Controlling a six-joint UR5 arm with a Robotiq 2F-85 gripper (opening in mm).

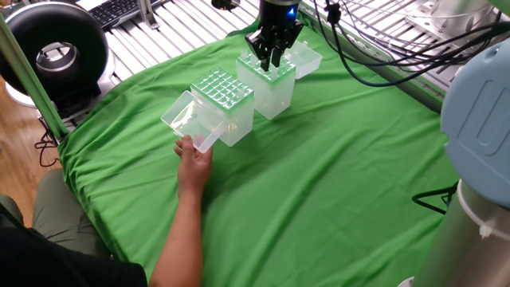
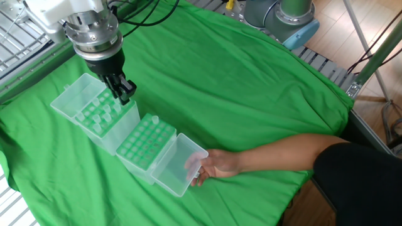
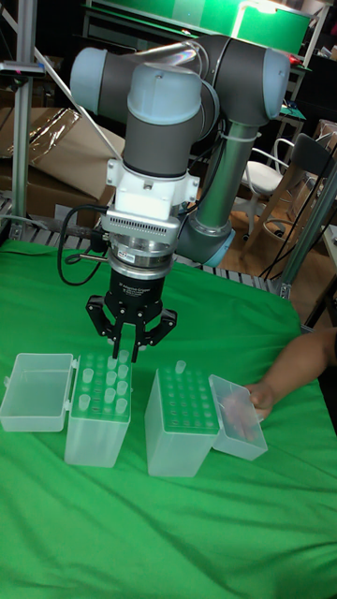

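My gripper points down, just above the green top of a clear tip box. Its two fingers stand a narrow gap apart, with nothing seen held between them. Several translucent pipette tips poke up from this box, some close beneath the fingers. Beside it is a second tip box, with one tip raised at an edge of its green rack. In exterior view 2 the gripper partly covers the rack's corner, so contact with any tip cannot be told.
A person's hand holds the second box's open lid. The first box's lid lies folded open on the far side. Dark cables hang near the arm. Much of the green cloth is bare.
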